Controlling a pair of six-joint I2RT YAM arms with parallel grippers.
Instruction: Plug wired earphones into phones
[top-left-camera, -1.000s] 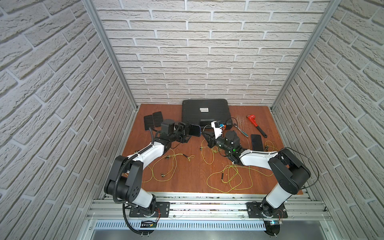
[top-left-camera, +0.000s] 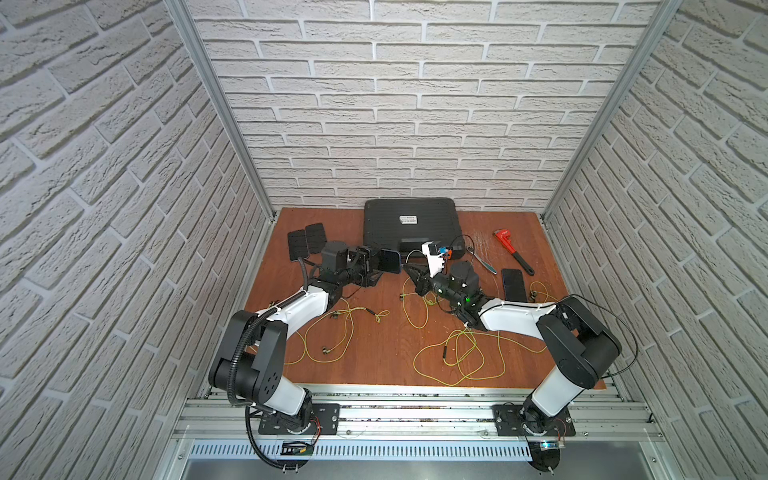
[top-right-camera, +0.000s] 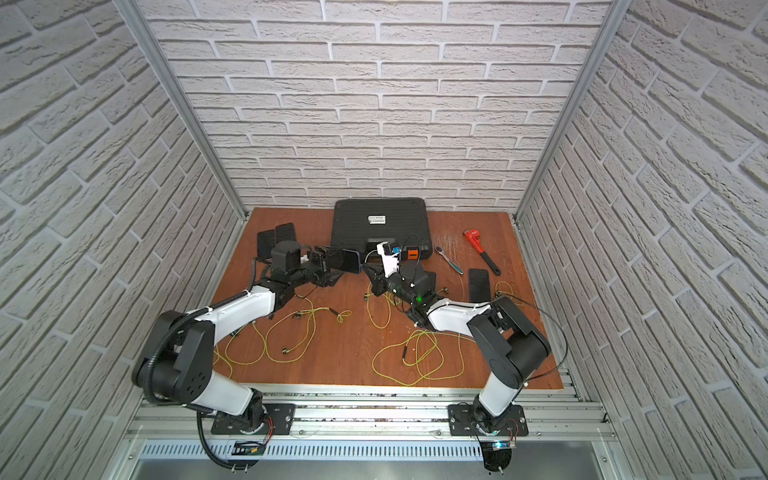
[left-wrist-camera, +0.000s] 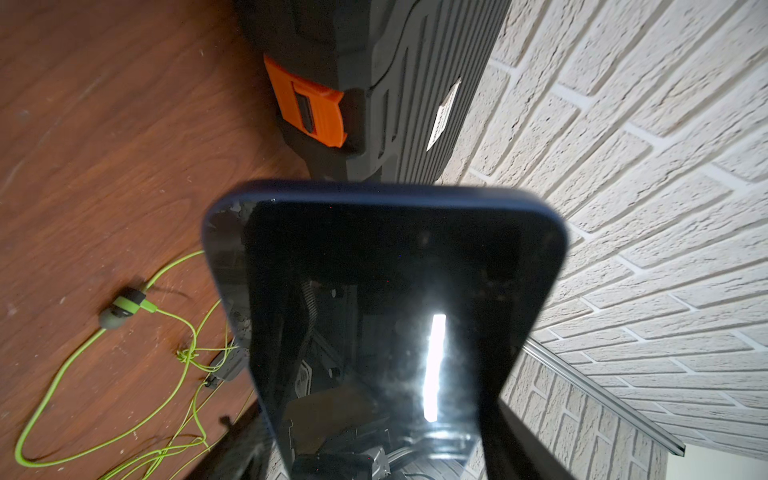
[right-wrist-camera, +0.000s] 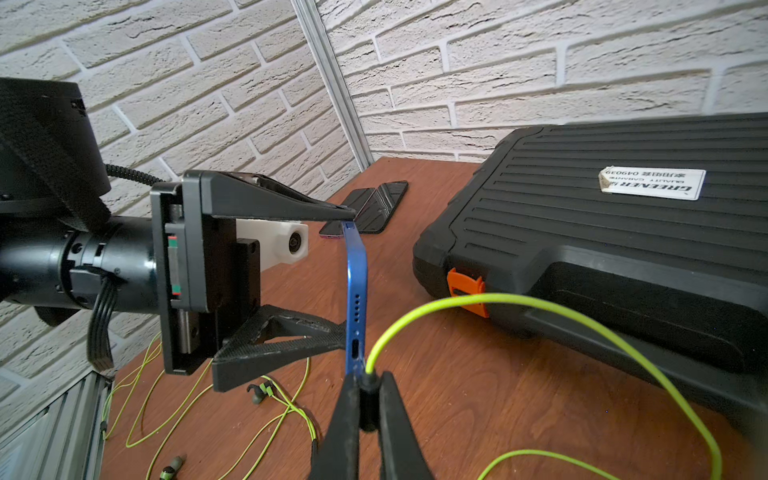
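Observation:
A blue-edged phone (right-wrist-camera: 357, 280) stands on edge in the air, my left gripper (top-left-camera: 370, 264) shut on it. Its dark screen (left-wrist-camera: 384, 320) fills much of the left wrist view. My right gripper is shut on the black plug (right-wrist-camera: 369, 392) of a yellow-green earphone cable (right-wrist-camera: 560, 308). The plug is at the phone's port end, but not in the port.
A black case (top-left-camera: 409, 216) lies at the back, with two phones (top-left-camera: 306, 240) to its left and two wrenches and a phone (top-left-camera: 513, 285) at right. Tangled earphones (top-left-camera: 460, 360) cover much of the front.

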